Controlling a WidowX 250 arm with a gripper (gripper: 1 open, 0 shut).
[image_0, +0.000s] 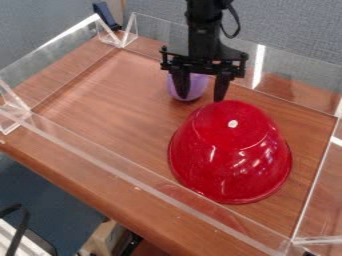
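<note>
My black gripper (202, 80) hangs from the top of the view, fingers pointing down and spread apart, directly over a purple rounded object (187, 92) that is partly hidden behind it. A large glossy red upturned bowl or dome (230, 158) sits on the wooden surface just below and right of the gripper. I cannot tell whether the fingers touch either object.
Low clear acrylic walls (134, 182) border the wooden work surface (107, 110). The left half of the surface is free. Beyond the front-left edge are a dark floor and some equipment.
</note>
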